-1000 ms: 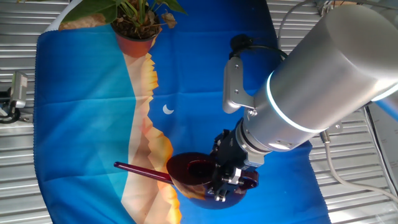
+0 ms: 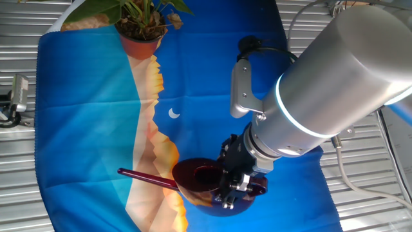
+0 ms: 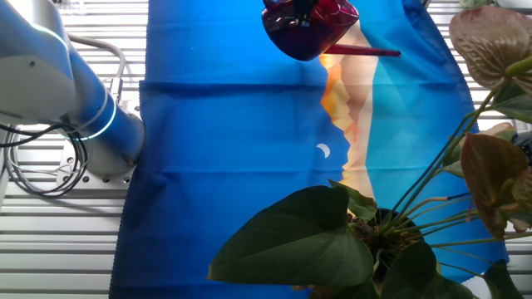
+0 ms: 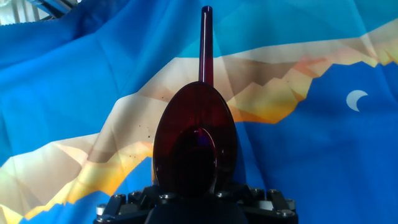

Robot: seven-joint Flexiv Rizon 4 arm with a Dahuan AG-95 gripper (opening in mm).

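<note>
A glossy dark red watering can [image 2: 196, 177] is at the near part of the blue cloth in exterior view 1, its long spout [image 2: 148, 178] pointing left. My gripper [image 2: 233, 187] is at the can's back, by the handle [image 2: 259, 186]. In exterior view 2 the same can [image 3: 303, 33] appears at the top edge, with the black gripper over it. The wrist view looks down on the can's oval top [image 4: 196, 118], its spout pointing straight away. The can's body hides my fingertips, so their closure on the handle does not show. Whether the can touches the cloth is unclear.
A potted plant [image 2: 140, 46] stands at the cloth's far edge in exterior view 1; its broad leaves [image 3: 291, 241] fill the lower part of exterior view 2. The middle of the printed cloth [image 2: 212, 109], around the white moon, is clear.
</note>
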